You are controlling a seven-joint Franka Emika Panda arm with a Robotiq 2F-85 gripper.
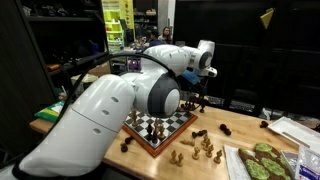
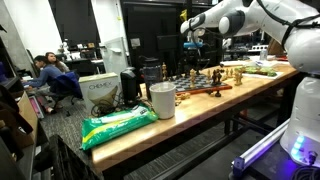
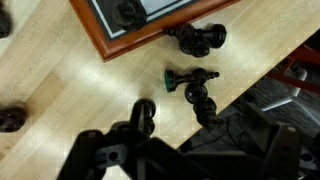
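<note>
My gripper is open above the table, its two dark fingers wide apart at the bottom of the wrist view. Ahead of and between them lie black chess pieces: a small one (image 3: 190,78) on its side with a green base, a longer one (image 3: 201,103) beside it, and another (image 3: 144,117) near the left finger. A dark pair of pieces (image 3: 196,38) is by the board's edge. The wooden-framed chessboard (image 3: 150,36) shows at the top, with a black piece (image 3: 128,12) on it. In exterior view 1, the board (image 1: 153,146) is partly hidden behind my arm.
Light-coloured pieces (image 1: 218,156) stand on the near side of the table. To the right are a white tray (image 1: 293,132) and a green-and-brown mat (image 1: 263,166). A white cup (image 2: 163,103) and a green bag (image 2: 117,126) occupy the table's other end. The table edge borders the fallen pieces.
</note>
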